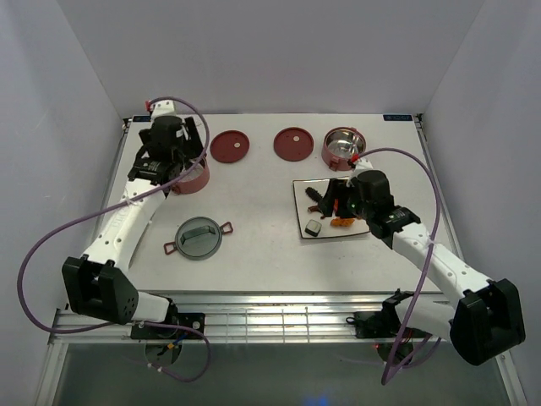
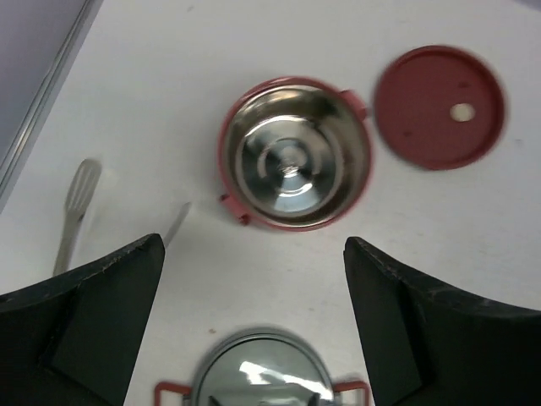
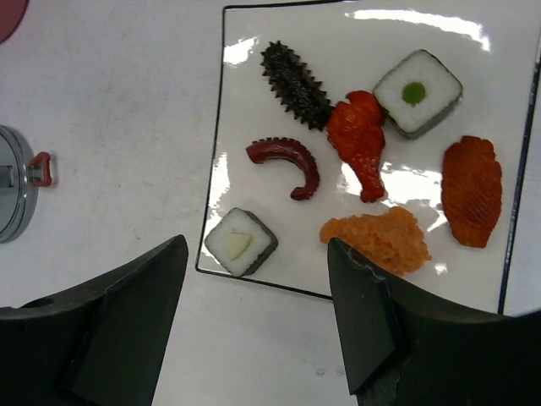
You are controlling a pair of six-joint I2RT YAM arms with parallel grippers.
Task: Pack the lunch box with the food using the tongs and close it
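Observation:
My left gripper hangs open over the left steel pot with red rim point(image 2: 288, 156); below it a grey-lidded container with red handles point(image 1: 199, 241) lies on the table, and metal utensils point(image 2: 78, 203) lie left of the pot. My right gripper is open above the white tray point(image 3: 254, 85), which holds several food pieces: a sea cucumber point(image 3: 296, 85), a red drumstick point(image 3: 359, 144), a tentacle point(image 3: 287, 156), rice squares point(image 3: 418, 91), an orange fried piece point(image 3: 380, 241) and an orange fillet point(image 3: 469, 190).
Two dark red lids point(image 1: 229, 145) lie at the back, and a second pot point(image 1: 343, 148) stands at the back right, behind the tray. The front edge of the table is clear.

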